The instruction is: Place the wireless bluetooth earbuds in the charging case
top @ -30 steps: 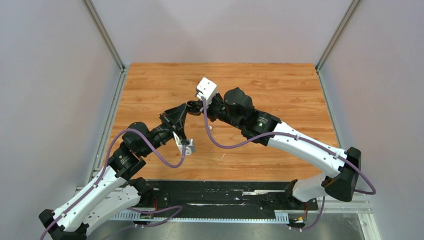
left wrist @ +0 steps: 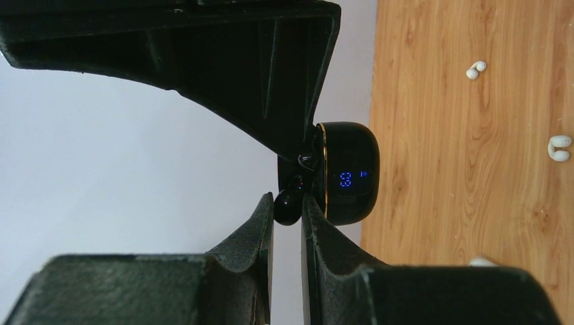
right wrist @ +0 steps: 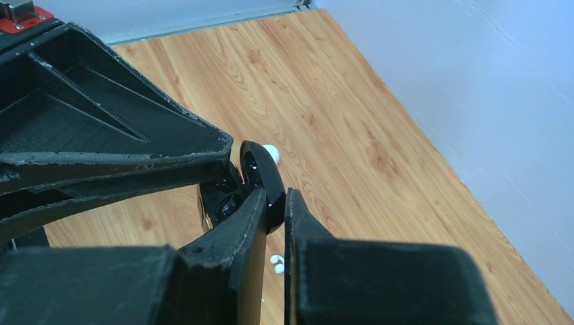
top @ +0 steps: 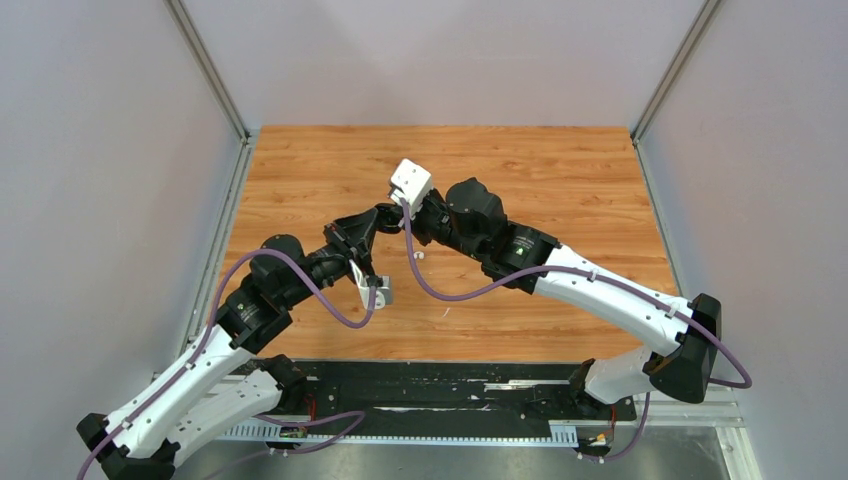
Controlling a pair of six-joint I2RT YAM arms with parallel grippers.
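Note:
The black charging case (top: 388, 217), its lid raised, is between the two arms above the table. My right gripper is shut on the case, near the lid (right wrist: 262, 177). A blue display lights the case's outer face (left wrist: 352, 174) in the left wrist view. My left gripper is shut on a glossy black earbud (left wrist: 288, 209), close against the case's open side. Whether the earbud sits inside a slot cannot be told, as fingers and lid hide the contact. Dark glossy hollows (right wrist: 227, 203) show inside the case.
White clip-shaped earbuds lie on the wooden table, two (left wrist: 560, 148) in the left wrist view. Another white piece (left wrist: 482, 262) is partly hidden by my left gripper. The far and right parts of the tabletop (top: 560, 170) are clear.
Over the last second my left gripper has shifted slightly right, closer to the case. The right arm's white wrist part has dipped a little; otherwise that arm stays nearly still.

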